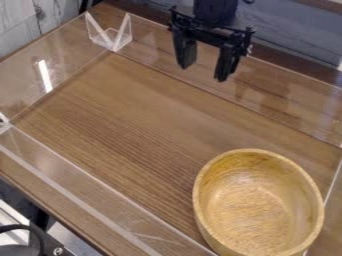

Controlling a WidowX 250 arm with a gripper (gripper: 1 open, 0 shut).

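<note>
My dark gripper [209, 56] hangs at the top middle of the camera view over the wooden floor of the tray, its two black fingers apart with nothing seen between them. A round cream-yellow bowl [258, 166] sits at the lower right.
A clear, angular plastic piece [110, 32] stands at the back left. The wooden surface [120, 130] is bare across the middle and left, bordered by edges at the left and back. A dark cable [24, 232] shows at the lower left corner.
</note>
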